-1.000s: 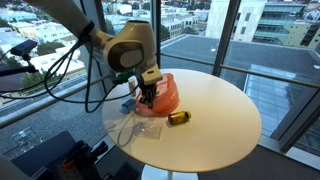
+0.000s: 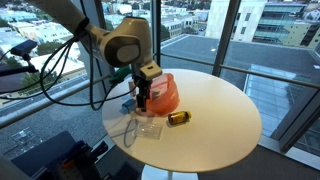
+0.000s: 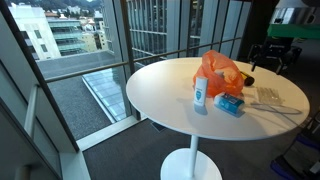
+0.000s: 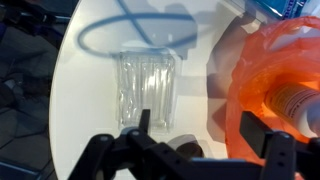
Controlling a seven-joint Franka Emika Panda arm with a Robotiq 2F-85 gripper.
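Observation:
Above the table my gripper points down with its fingers apart and nothing between them. In the wrist view, one of its fingers (image 4: 144, 132) overlaps the lower edge of a clear packet (image 4: 147, 88), while the other is in front of an orange bag (image 4: 236, 100). A white bottle (image 4: 292, 103) shows at the bag's right. In the first exterior view the orange bag (image 2: 166, 94) is right beside the gripper (image 2: 142, 108), and a dark bottle with a yellow band (image 2: 180, 117) lies to its right. Whether the fingertips touch the bag, I cannot tell.
Near the bag stand a white bottle (image 3: 200, 91) and a blue pack (image 3: 230, 102) on the round white table (image 3: 160, 92). A thin blue cable (image 4: 128, 17) loops near the packet. The table's right half (image 2: 222, 115) is bare in the first exterior view.
My gripper has moved slightly up and to the left in the first exterior view. The bag, bottle and packet appear to have stayed in place.

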